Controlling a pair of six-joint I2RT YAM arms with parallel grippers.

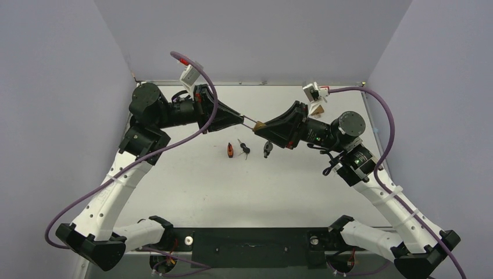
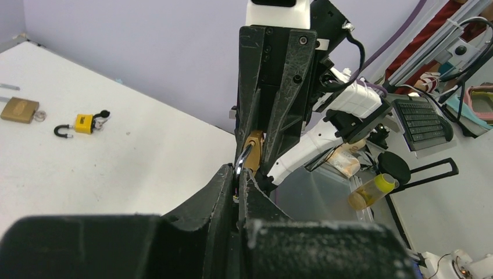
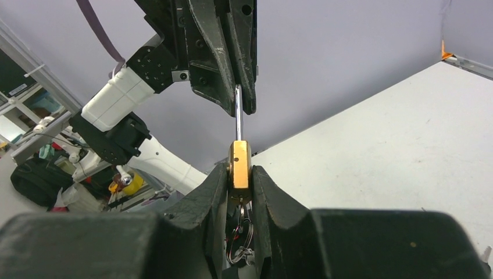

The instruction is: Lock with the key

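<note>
A brass padlock [image 3: 239, 165] with a long steel shackle is held in the air between both arms. My right gripper [image 1: 260, 129] is shut on its brass body, seen edge-on in the right wrist view. From the other side my left gripper has its fingers shut on the shackle [image 3: 239, 113]. The top view shows the shackle standing out of the body toward the left gripper. Below the body hangs a key with a ring [image 3: 244, 250], partly hidden by the right fingers [image 3: 212, 197].
On the table lie an orange item [image 1: 230, 150], keys with dark heads [image 1: 244, 149] and a small grey item [image 1: 268, 149]. The left wrist view shows another brass padlock [image 2: 20, 110] and a yellow padlock [image 2: 85, 123]. The table's front [image 1: 203, 197] is clear.
</note>
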